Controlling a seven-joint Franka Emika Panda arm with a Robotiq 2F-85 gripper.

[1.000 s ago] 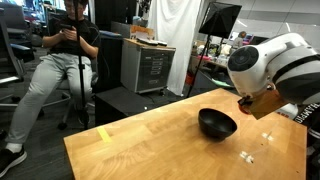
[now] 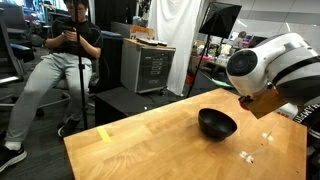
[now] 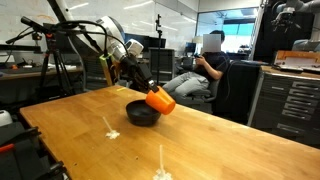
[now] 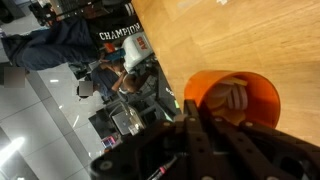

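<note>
An orange cup (image 3: 160,99) is held tilted above the table, close beside a black bowl (image 3: 143,114). My gripper (image 3: 151,90) is shut on this cup. The wrist view looks into the mouth of the cup (image 4: 270,98), where several light brown pieces (image 4: 236,98) lie inside. The dark gripper parts cover the near side of the cup there. Exterior view 1 shows the bowl (image 2: 217,123) upright on the wood, below and left of the arm; its contents cannot be made out.
Small white marks or scraps (image 3: 161,165) are on the wooden table (image 3: 220,138). A person (image 3: 208,68) sits behind the table, near a grey drawer cabinet (image 3: 286,100). Much of the tabletop is bare.
The end of my arm has turned slightly in exterior view 1. The bowl stays in place, and the seated person has shifted a little.
</note>
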